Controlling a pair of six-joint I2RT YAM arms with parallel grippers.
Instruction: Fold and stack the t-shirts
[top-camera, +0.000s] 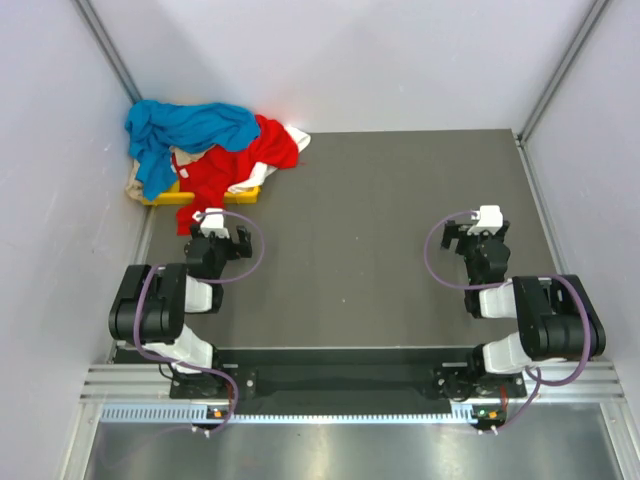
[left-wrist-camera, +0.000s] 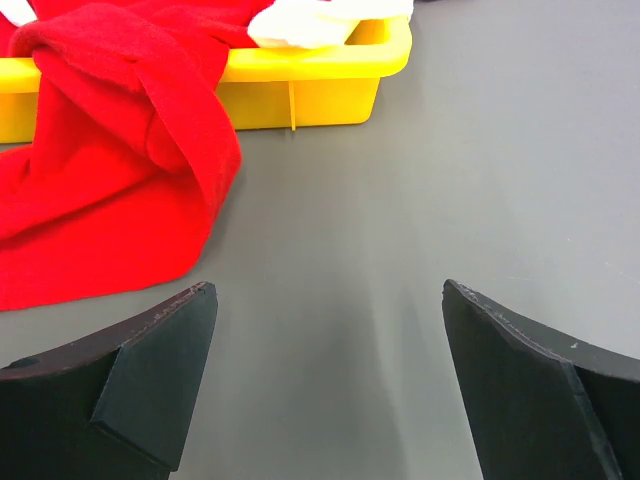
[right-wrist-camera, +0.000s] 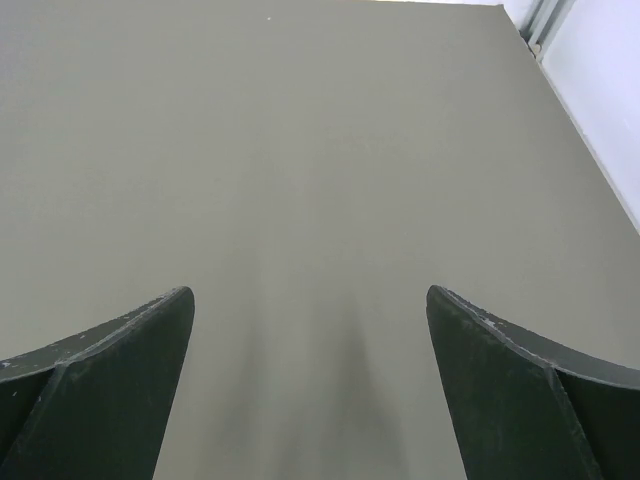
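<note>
A rumpled heap of shirts fills a yellow bin (top-camera: 248, 196) at the back left. On top lies a blue shirt (top-camera: 190, 128), with a red shirt (top-camera: 225, 172) beside it. One red end hangs over the bin's front onto the table, as the left wrist view also shows with the red cloth (left-wrist-camera: 120, 190). White cloth (top-camera: 262, 172) and beige cloth (top-camera: 134, 186) poke out at the edges. My left gripper is open in front of the bin, empty and apart from the cloth. At the right, my right gripper stands open over bare table.
The grey table (top-camera: 350, 230) is clear across its middle and right. White walls (top-camera: 330, 65) close it in at the back and both sides. The bin's yellow rim (left-wrist-camera: 320, 64) borders the free room near the left gripper.
</note>
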